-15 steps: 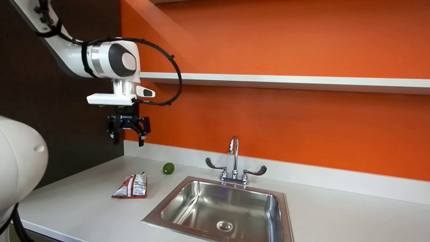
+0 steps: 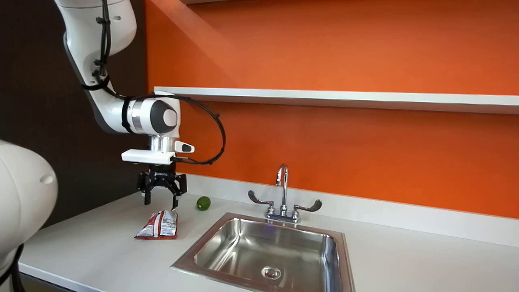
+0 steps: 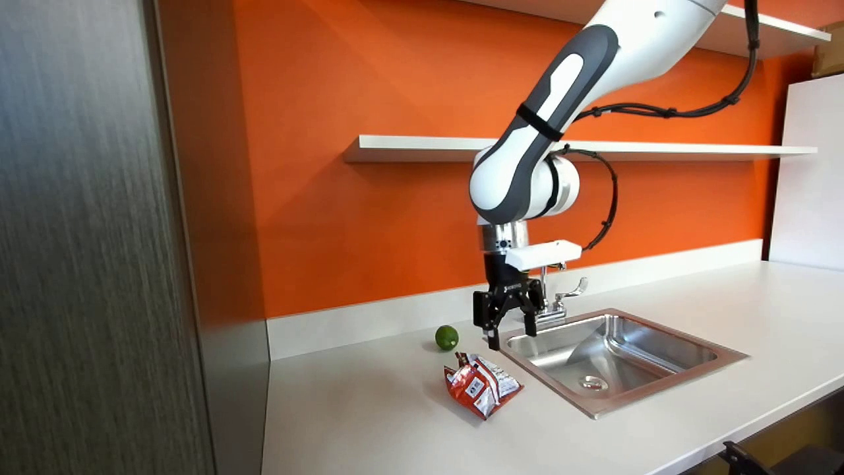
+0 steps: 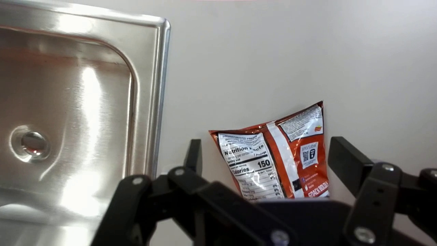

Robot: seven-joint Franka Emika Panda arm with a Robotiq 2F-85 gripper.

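Note:
A red and silver snack bag (image 2: 160, 224) lies on the counter left of the sink in the first exterior view. My gripper (image 2: 160, 202) points down above it, fingers open, nothing held. From the second exterior view, the gripper (image 3: 512, 340) is over the bag's sink side, apart from the bag (image 3: 482, 385). In the wrist view the bag (image 4: 274, 160) shows its nutrition label between the spread fingers, its lower edge hidden by the gripper body. A green round fruit (image 2: 203, 202) rests on the counter behind the bag, also visible as a fruit (image 3: 447, 338) in the other exterior view.
A steel sink (image 2: 221, 221) is set into the counter, with a faucet (image 2: 284, 190) and two lever handles behind it. A white shelf (image 2: 340, 95) runs along the orange wall. Bare counter (image 3: 348, 411) surrounds the bag on the side away from the sink.
My arm has come down and slightly to the right in the first exterior view, bringing the open gripper close above the bag. The bag and the fruit have not moved.

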